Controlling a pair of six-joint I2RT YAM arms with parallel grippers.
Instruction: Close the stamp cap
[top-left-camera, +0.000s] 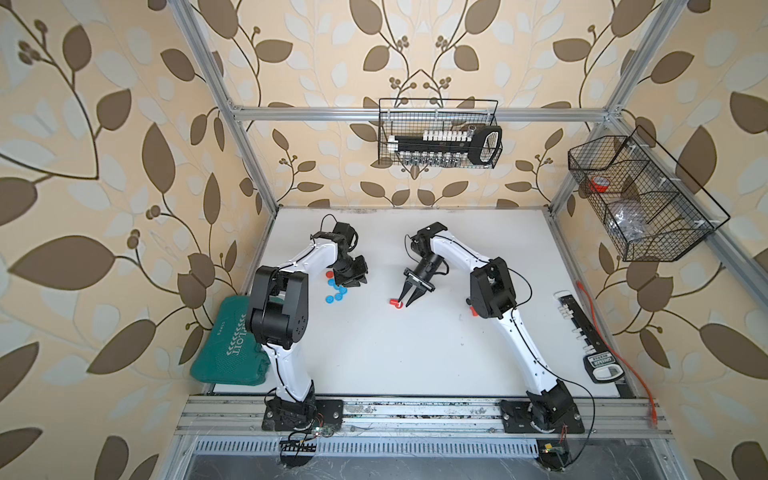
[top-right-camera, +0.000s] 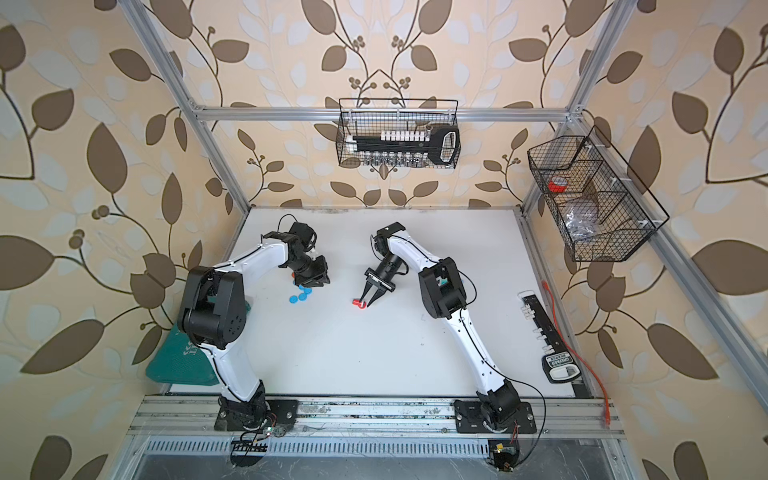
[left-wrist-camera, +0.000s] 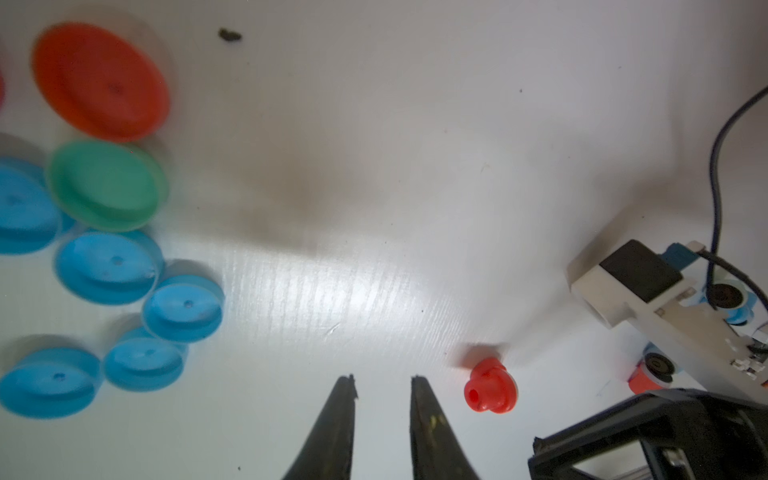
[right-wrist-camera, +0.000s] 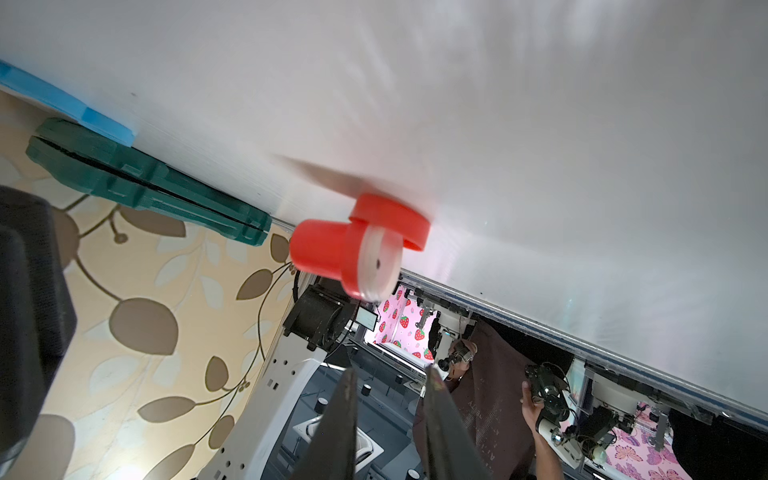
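Observation:
The red stamp lies tipped on its side by the red cap; its pale stamping face shows outside the cap. From above, the stamp's handle points left, with the cap beside it. My right gripper is open, its fingers spread, and I see nothing held between them in its wrist view. My left gripper hangs open and empty over the table, apart from the red stamp, whose handle end faces the left wrist camera.
Several blue caps, a green cap and a red cap lie below the left arm. More stamps stand beside the right arm. A green case occupies the left edge. The front middle of the table is clear.

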